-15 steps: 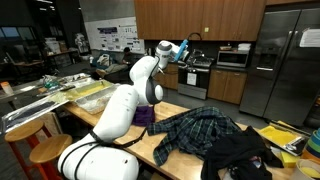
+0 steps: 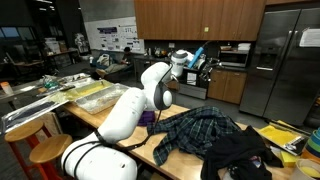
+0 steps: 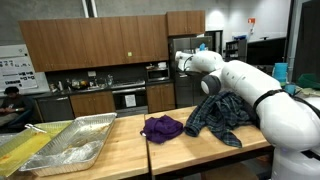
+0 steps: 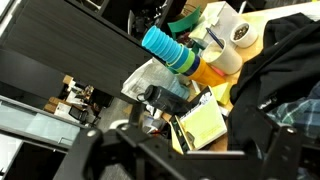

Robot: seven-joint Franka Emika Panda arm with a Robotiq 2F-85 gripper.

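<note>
My gripper (image 2: 203,68) hangs high above the far side of the table, open with nothing between its fingers. In the wrist view, the gripper spreads its dark fingers along the bottom edge. A dark plaid cloth (image 2: 193,132) lies crumpled mid-table, with a black cloth (image 2: 238,152) to its right. Both show in the wrist view too, the black cloth (image 4: 278,75) above the plaid cloth (image 4: 300,102). A bunched purple cloth (image 3: 163,128) rests on the table left of the plaid one. The gripper is well clear of all the cloths.
Foil trays (image 3: 75,142) occupy one end of the table. Stacked blue cups (image 4: 165,45), a dark grey bottle and a yellow-white box (image 4: 203,122) stand near the black cloth. Wooden stools (image 2: 48,150) stand beside the table. Bare tabletop (image 3: 125,135) shows between trays and purple cloth.
The gripper has swung rightward and lower in exterior view 1, and the forearm now leans more to the right. The cloths have stayed where they were.
</note>
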